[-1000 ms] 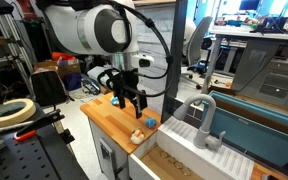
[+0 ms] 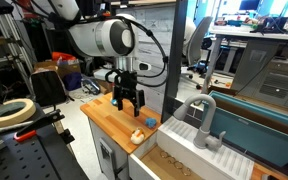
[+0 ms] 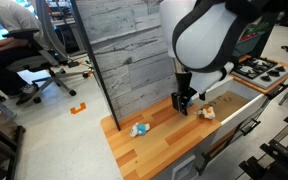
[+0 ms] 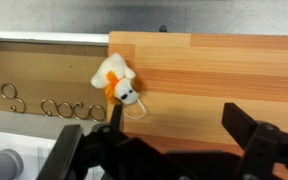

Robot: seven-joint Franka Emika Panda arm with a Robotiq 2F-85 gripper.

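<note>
My gripper hangs over the wooden board, its fingers spread apart with nothing between them. In the wrist view, the two dark fingers stand wide apart at the bottom edge. A small white and orange plush toy lies at the board's edge beside the drawer, up and left of the gap between them. Nearer the wall is a blue toy, partly hidden behind the gripper in exterior view 2. Another small blue and white thing rests farther left on the board.
The brown drawer beside the board stands open, with several curled hooks in it. A grey faucet rises beyond it. A grey wall panel borders the board's back.
The upper part of the arm has shifted down and to the right. The gripper stays above the board, and the toys have not visibly moved.
</note>
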